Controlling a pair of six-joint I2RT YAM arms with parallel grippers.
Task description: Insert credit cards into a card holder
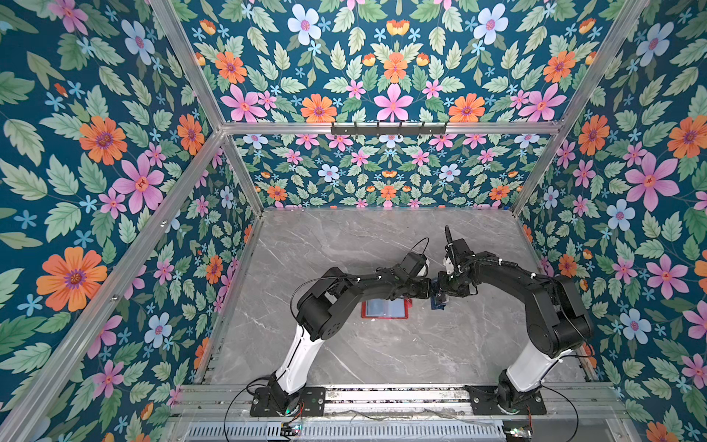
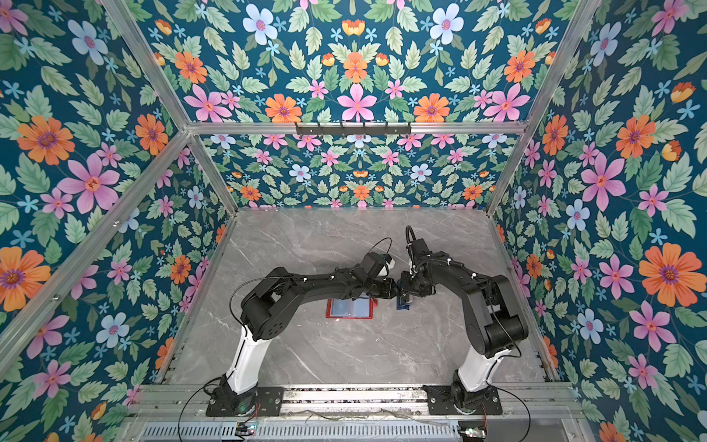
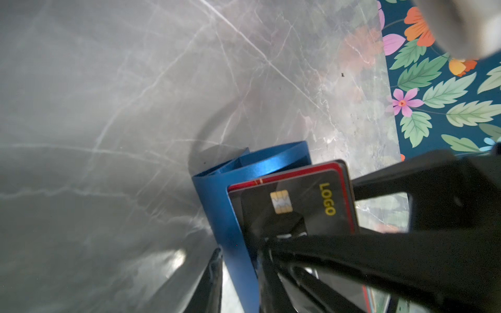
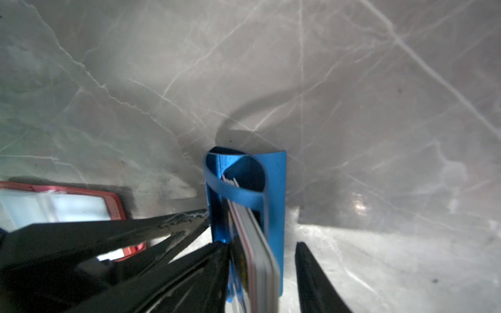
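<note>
A blue card holder [image 4: 276,203] lies on the grey marble floor between my grippers. A stack of cards [image 4: 253,245], the outer one black with a chip and LOGO [image 3: 318,203], sits partly in its loop. In the left wrist view my left gripper is open low at the holder's edge; whether anything is between its fingertips is unclear. My right gripper is around the card stack, its right fingertip apart from the cards, so it is part open. Its black fingers also reach over the black card in the left wrist view.
A red-edged tray or pouch [image 1: 384,315] with a pale inside lies left of the holder, under my left arm. The marble floor [image 2: 442,346] is clear in front and behind. Patterned walls and a metal frame enclose the area.
</note>
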